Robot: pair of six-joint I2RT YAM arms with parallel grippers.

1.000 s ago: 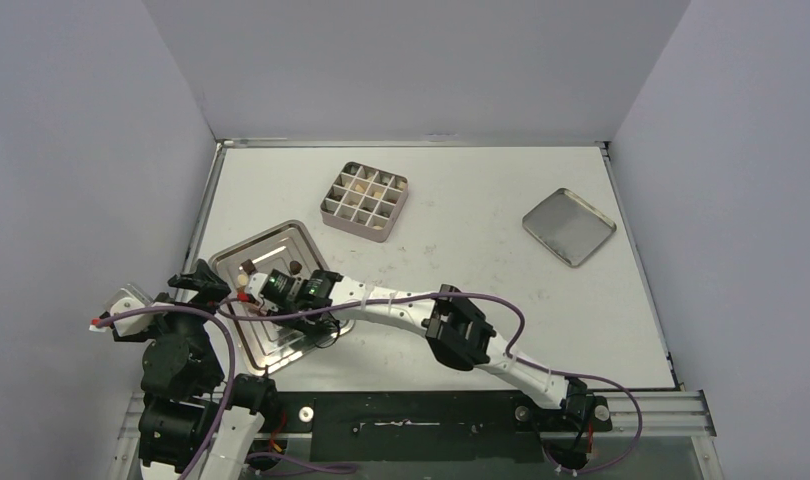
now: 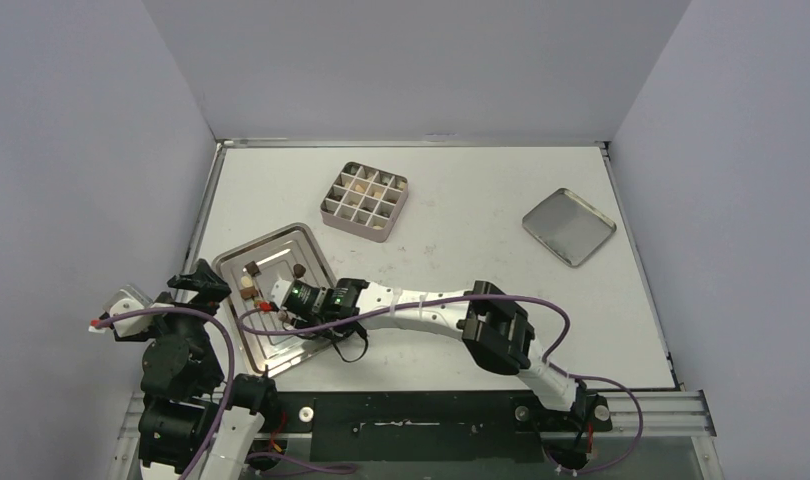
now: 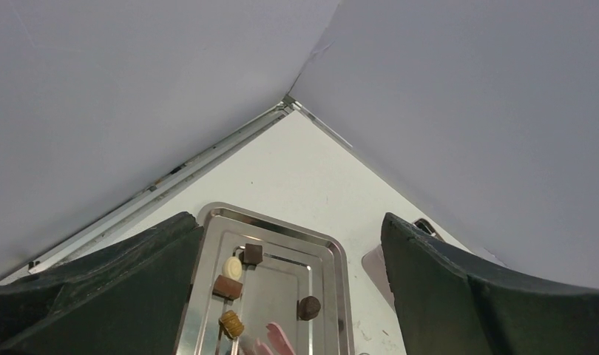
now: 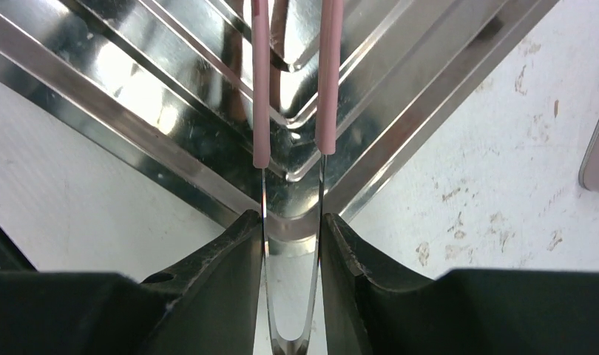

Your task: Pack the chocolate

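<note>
A steel tray (image 2: pixel 271 250) at front left holds several chocolates: a dark square (image 3: pixel 251 254), a cream one (image 3: pixel 232 268), a brown block (image 3: pixel 227 287), a golden one (image 3: pixel 231 323) and a dark round one (image 3: pixel 309 308). My left gripper is open above the tray's near side, empty. My right gripper is low over the tray, holding pink-tipped metal tongs (image 4: pixel 327 89). Whether anything sits between the tong tips, beyond the frame's top, I cannot tell.
A grey compartment box (image 2: pixel 364 200) with pieces in some cells stands behind the tray. An empty small tray (image 2: pixel 569 226) lies at the right. The middle and right of the table are largely clear, apart from my right arm across the front.
My right arm has shifted slightly right. The steel tray sits slightly lower in the top view than a second ago. The left arm looks unchanged.
</note>
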